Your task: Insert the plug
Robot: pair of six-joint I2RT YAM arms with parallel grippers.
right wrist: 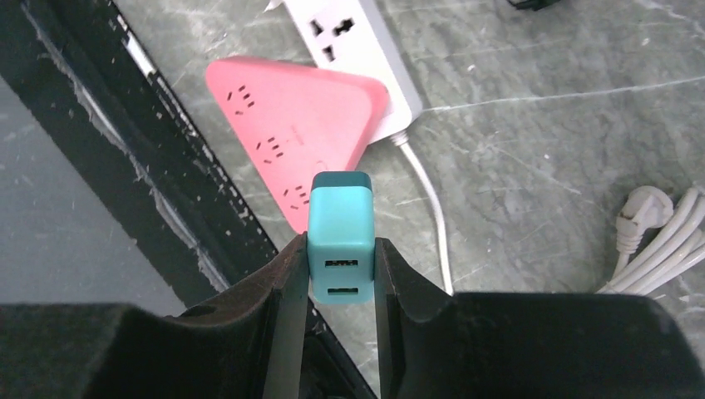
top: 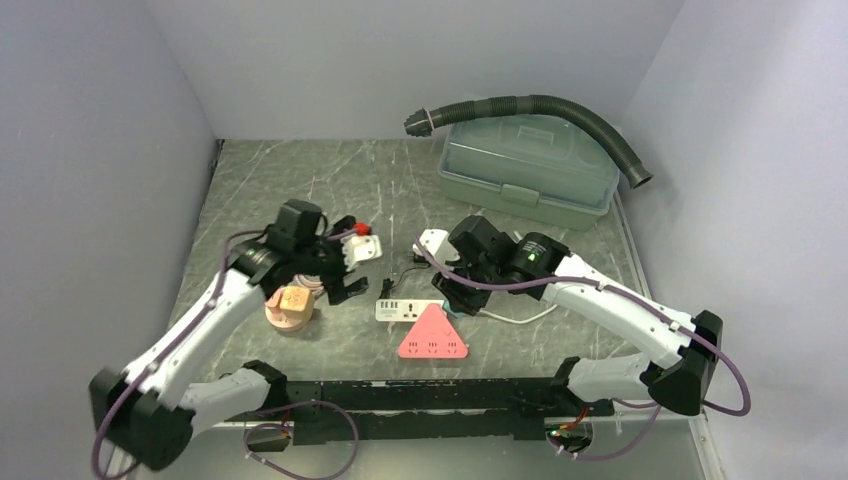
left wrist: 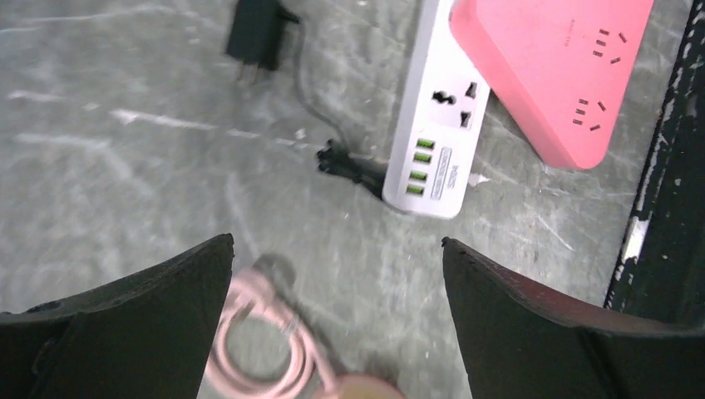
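Note:
A teal plug (right wrist: 341, 237) with two slots in its near face is gripped between the fingers of my right gripper, above the table by the strip. The white power strip (top: 398, 310) lies flat near the table's front, its USB ports and a socket showing in the left wrist view. Against its right part rests a pink triangular socket block (top: 433, 335), hiding some of the strip. My left gripper stands wide open over bare table to the left of the strip, nothing between its fingers.
A black adapter (left wrist: 254, 33) with a thin cable lies behind the strip. Pink coiled cable (left wrist: 262, 332) and a round-based block (top: 290, 305) sit on the left. Bundled white cable (right wrist: 665, 241) and a green box (top: 530, 170) occupy the right and back.

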